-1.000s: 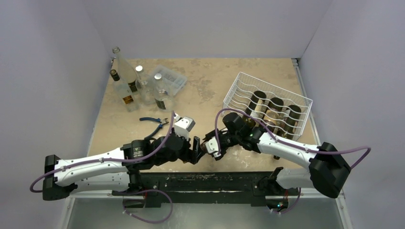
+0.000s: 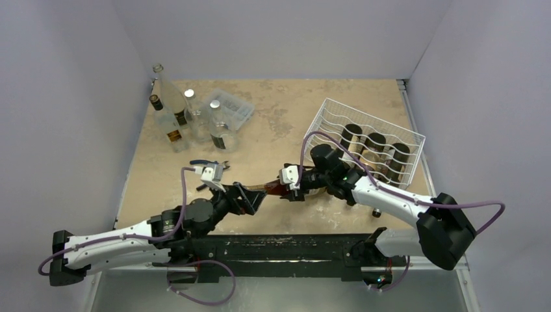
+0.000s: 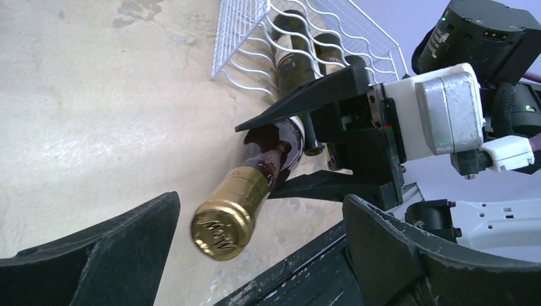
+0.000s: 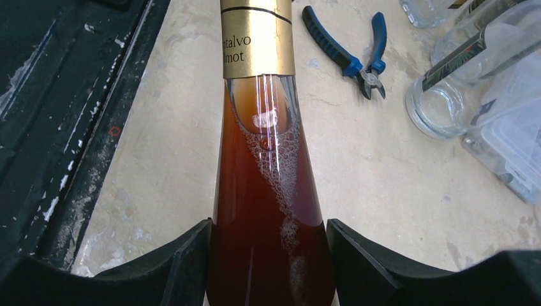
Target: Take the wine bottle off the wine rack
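Observation:
A wine bottle [image 4: 268, 185] with a gold-wrapped neck and dark red contents is held by my right gripper, whose fingers press on both its sides. In the left wrist view the gold cap [image 3: 222, 229] points toward my left gripper. That gripper stands open, its fingers wide apart, with nothing touching them; the cap lies a little beyond. From above, the bottle's neck [image 2: 258, 187] stretches left from the right gripper toward the left one. The wire wine rack [image 2: 330, 104] stands at the right, several dark bottles [image 2: 375, 144] lying in it.
Blue-handled pliers [image 4: 338, 54] lie on the table behind the left arm. Several clear glass bottles [image 2: 170, 97] and a clear plastic box [image 2: 243, 107] fill the back left. Between them and the rack the tabletop [image 2: 279, 117] is bare. A dark beam [image 2: 286, 250] runs along the front edge.
The right gripper, still clasping the bottle, has shifted slightly up and turned.

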